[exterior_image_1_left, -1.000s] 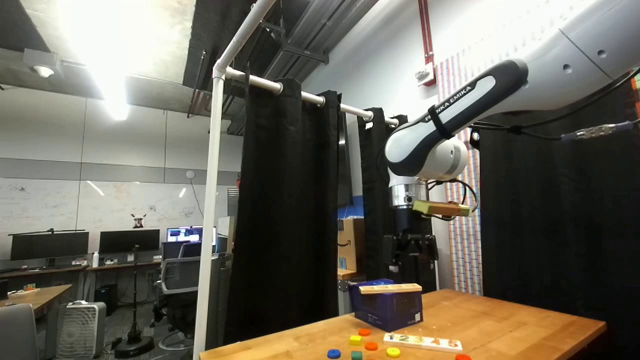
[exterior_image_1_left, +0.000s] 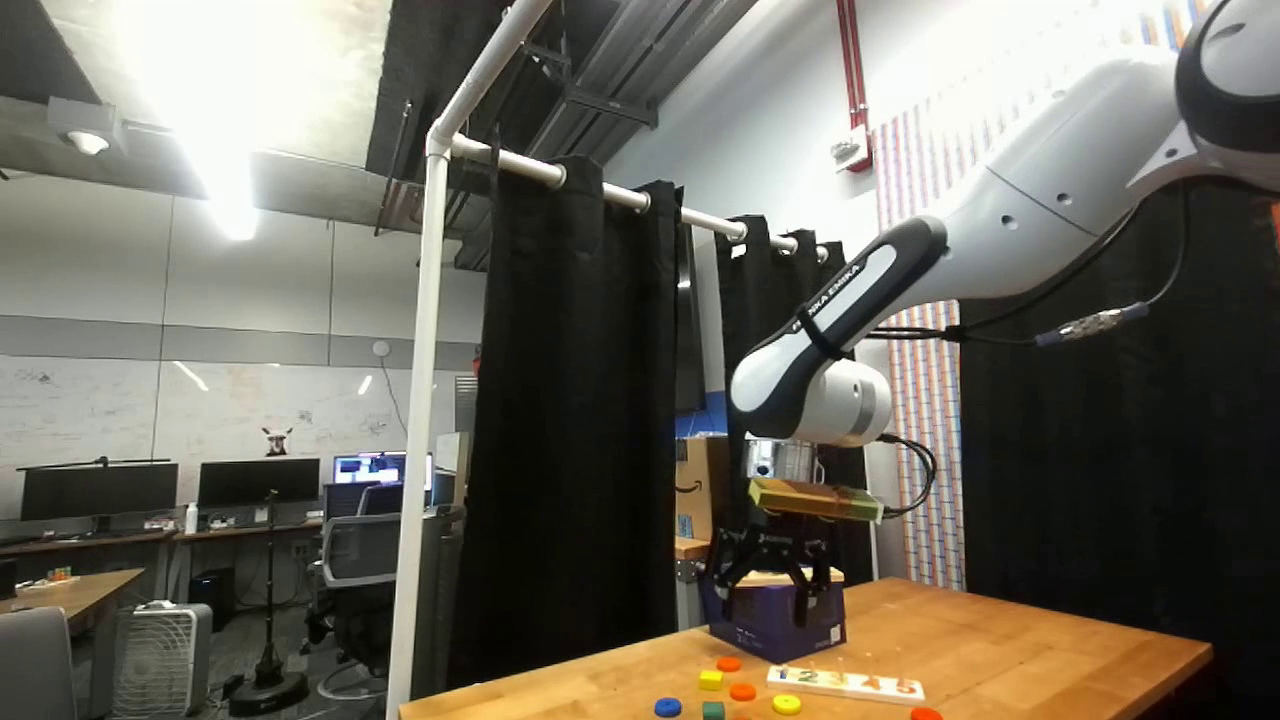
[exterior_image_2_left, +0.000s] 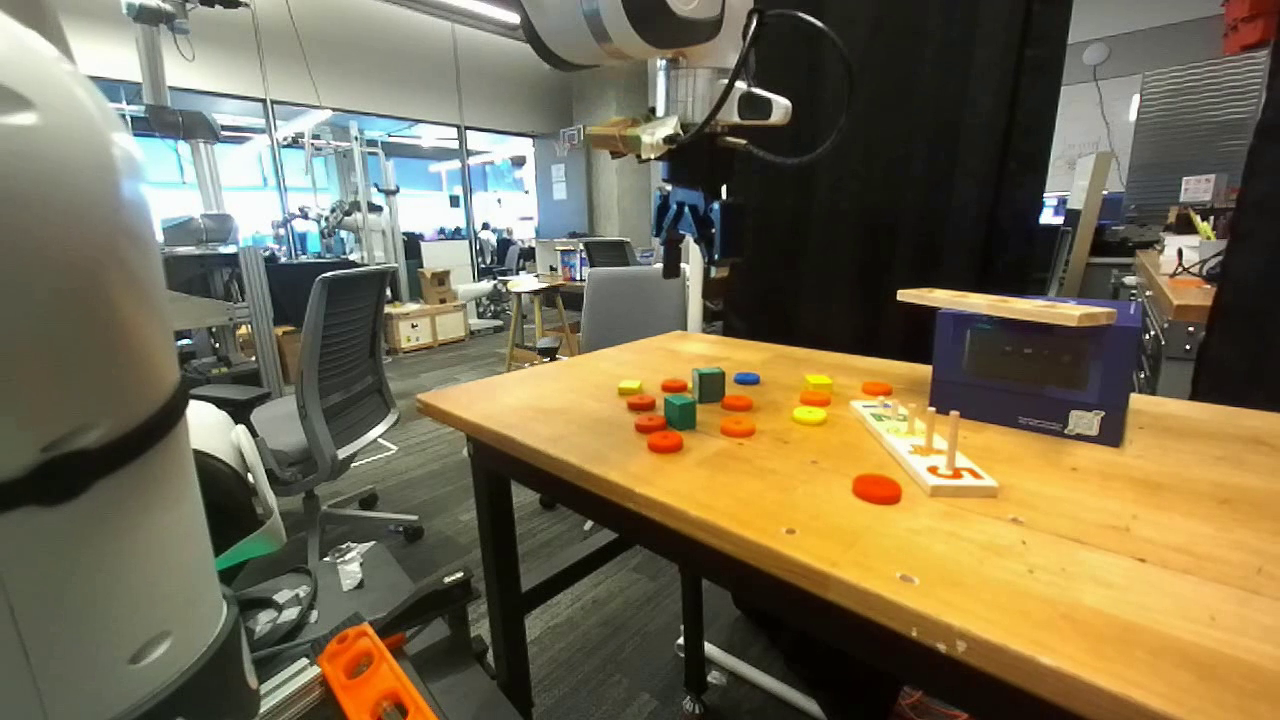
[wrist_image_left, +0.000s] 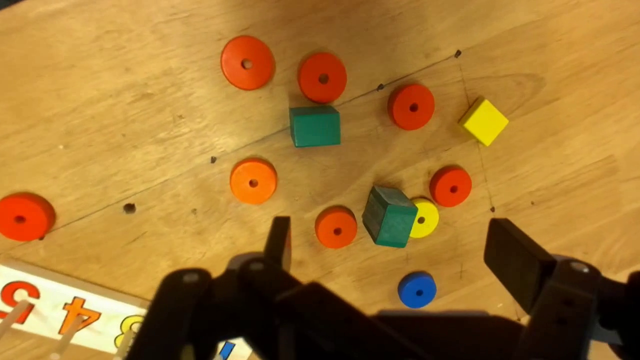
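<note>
My gripper is open and hangs above the table, nothing between its fingers. Beneath it in the wrist view lie a dark green block (wrist_image_left: 396, 225), a yellow ring (wrist_image_left: 426, 225) partly hidden by that block, and a blue ring (wrist_image_left: 409, 294). Several red and orange rings are scattered around, among them an orange-red ring (wrist_image_left: 327, 233) beside the left finger. Farther up are a second green block (wrist_image_left: 316, 129) and a yellow block (wrist_image_left: 486, 123). A white number board with upright pegs (exterior_image_2_left: 900, 444) rests on the table; its pegs look empty.
A dark blue box (exterior_image_2_left: 1032, 378) stands behind the number board, a wooden strip (exterior_image_2_left: 1008, 307) lying across its top. The table's near right part (exterior_image_2_left: 1116, 540) is bare. Black curtains (exterior_image_1_left: 576, 420) hang beyond the table.
The arm has swung left and lower in exterior view 1, and the gripper has tilted. The table objects visible there have stayed put.
</note>
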